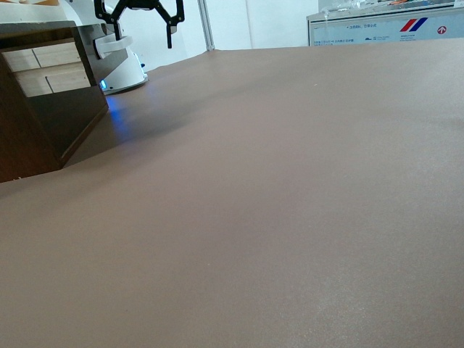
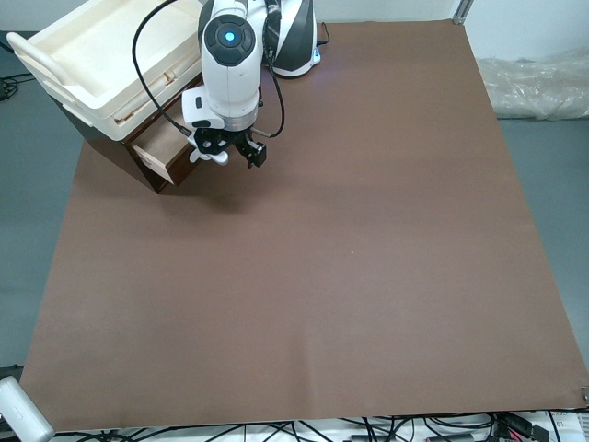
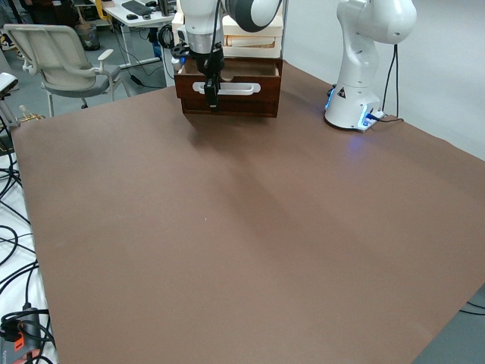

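Observation:
My black gripper [image 2: 241, 152] [image 1: 141, 29] [image 3: 212, 91] hangs above the front of a dark wooden drawer cabinet [image 1: 22, 130] [image 3: 254, 105]. In the top view its two fingers stand apart with nothing visible between them. A wooden drawer [image 2: 161, 143] with a white handle [image 3: 244, 89] is pulled part way out beside and behind the gripper. A white plastic bin [image 2: 106, 46] sits on top of the cabinet.
The brown table top [image 2: 331, 276] is bare across its middle and front. The base of my white arm [image 3: 356, 76] stands at the right in the right view. Cables [image 3: 19, 265] run along one table edge.

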